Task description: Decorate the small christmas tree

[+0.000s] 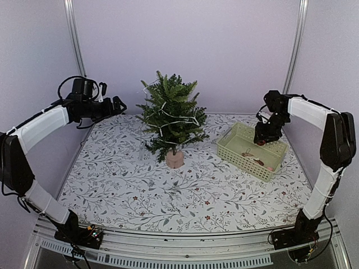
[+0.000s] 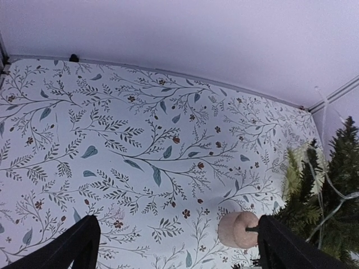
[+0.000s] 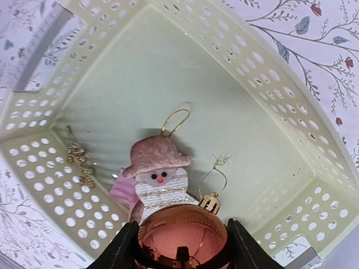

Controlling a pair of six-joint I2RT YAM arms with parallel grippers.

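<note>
A copper-coloured ball ornament (image 3: 182, 227) with a gold cap and thin loop sits between the fingers of my right gripper, which is shut on it. That gripper (image 1: 267, 133) is above the back part of the pale green basket (image 1: 244, 161). Inside lie a snowman ornament (image 3: 160, 174) with a brown hat and a small gold cluster (image 3: 80, 162). The little Christmas tree (image 1: 174, 106), wrapped in a pale strand, stands upright mid-table on its round base (image 1: 175, 159). My left gripper (image 1: 112, 106) is open and empty at the far left, fingers spread apart in its wrist view.
Perforated walls (image 3: 269, 84) of the basket rise around the ornaments. The patterned table (image 1: 151, 196) is bare in front of the tree and at left. Plain walls bound the back and sides.
</note>
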